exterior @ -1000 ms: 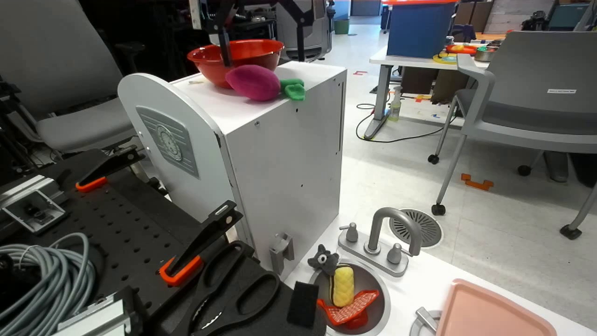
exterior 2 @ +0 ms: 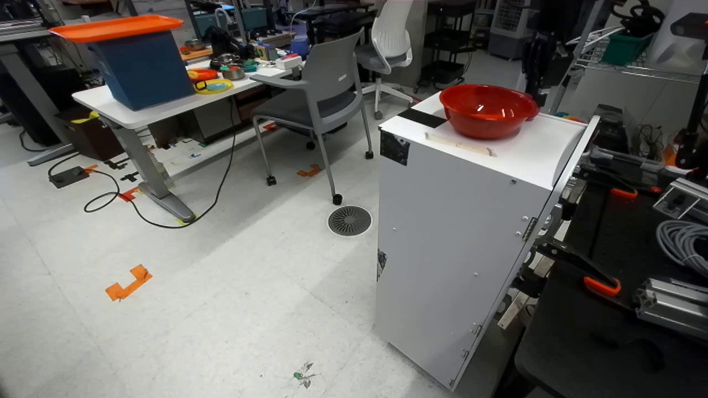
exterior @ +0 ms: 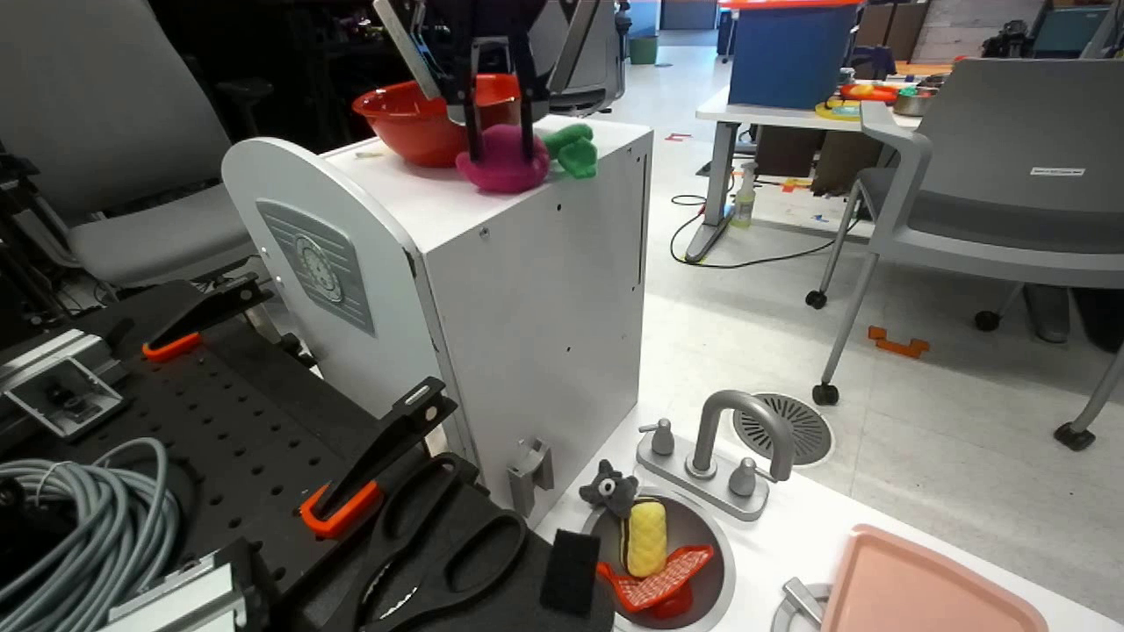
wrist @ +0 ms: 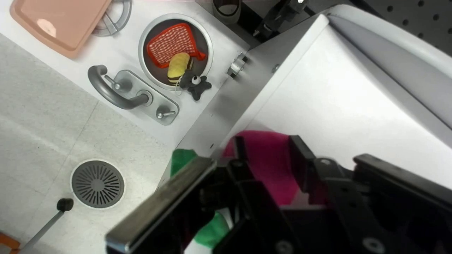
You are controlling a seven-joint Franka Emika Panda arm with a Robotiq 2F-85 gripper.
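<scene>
A magenta plush vegetable (exterior: 502, 160) with green leaves (exterior: 574, 149) lies at the edge of the white cabinet top (exterior: 421, 205), in front of a red bowl (exterior: 416, 125). My gripper (exterior: 500, 147) reaches down over it from above, fingers part open, one finger toward each side of the plush body. Looking down in the wrist view, the magenta plush (wrist: 271, 163) fills the gap of the gripper, and its green leaves (wrist: 212, 230) stick out left, partly hidden by the fingers. Whether it is firmly held cannot be told. Exterior view 2 shows part of both gripper and plush, behind the bowl.
Below the cabinet is a small sink (exterior: 719, 595) with a yellow plush (exterior: 644, 537), a red mesh piece (exterior: 664, 578) and a grey plush (exterior: 608, 490) at its rim. A faucet (exterior: 727, 453) and pink tray (exterior: 927, 590) sit nearby. The cabinet's curved panel (exterior: 316, 247) rises on one side.
The gripper has come lower, and its fingers have drawn closer together around the plush. The plush has shifted slightly right and turned, its leaves now higher. The bowl stays put.
</scene>
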